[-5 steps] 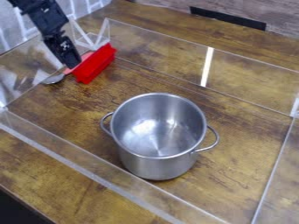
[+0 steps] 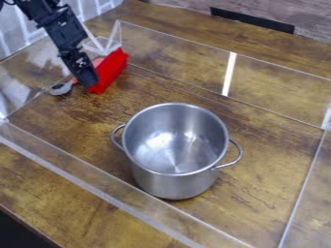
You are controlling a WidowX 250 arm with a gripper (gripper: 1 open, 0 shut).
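Note:
My gripper reaches down from the top left, its dark fingers low beside a red block near the left wall of the clear enclosure. A small silver utensil lies on the wood beside the red block, just below the fingers. I cannot tell how wide the fingers stand or whether anything is between them. A large steel pot with two handles stands upright at the centre right.
Clear plastic walls border the wooden table, with white tape at the back right. The wood between the red block and the pot is bare.
My gripper has moved down and slightly right, closer to the silver utensil and the red block. The pot has not moved.

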